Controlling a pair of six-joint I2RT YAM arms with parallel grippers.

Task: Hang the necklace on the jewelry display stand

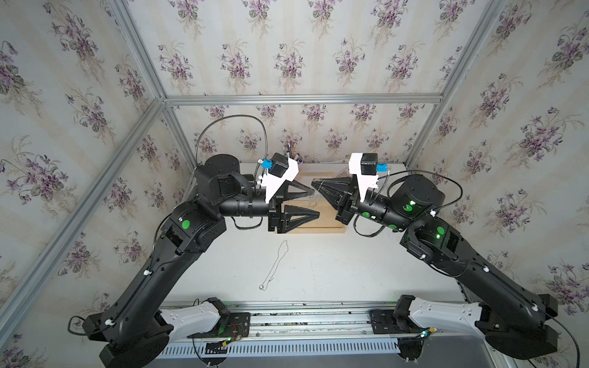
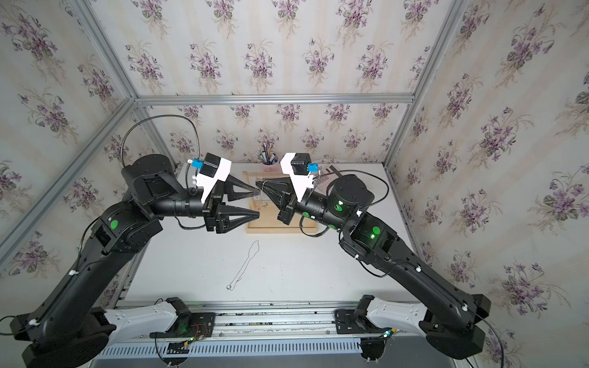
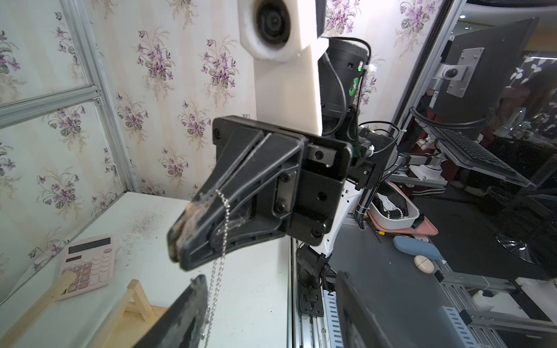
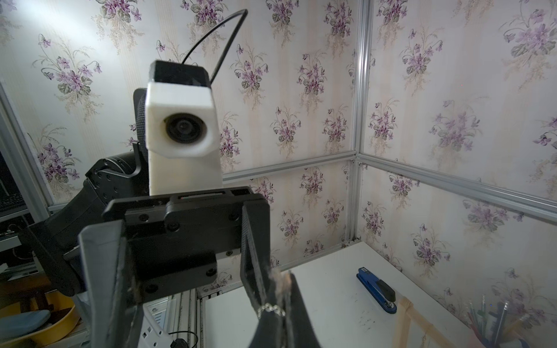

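Observation:
My right gripper (image 1: pixel 319 186) is shut on a thin bead-chain necklace (image 3: pixel 221 255), which drapes over its fingertips and hangs down in the left wrist view. My left gripper (image 1: pixel 311 202) faces it closely with its fingers apart, astride the region beside the right fingertips. A second necklace with a pendant (image 2: pixel 245 266) lies on the white table in front of a light wooden display stand (image 1: pixel 306 228), which is largely behind the grippers. Wooden posts (image 3: pixel 139 295) rise from the display stand; whether they form its hanging part is partly hidden.
A pink calculator (image 3: pixel 87 266) and a blue stapler (image 4: pixel 376 290) lie on the table, and a pen cup (image 2: pixel 268 157) stands at the back. Aluminium frame and papered walls enclose the table. Its front is mostly bare.

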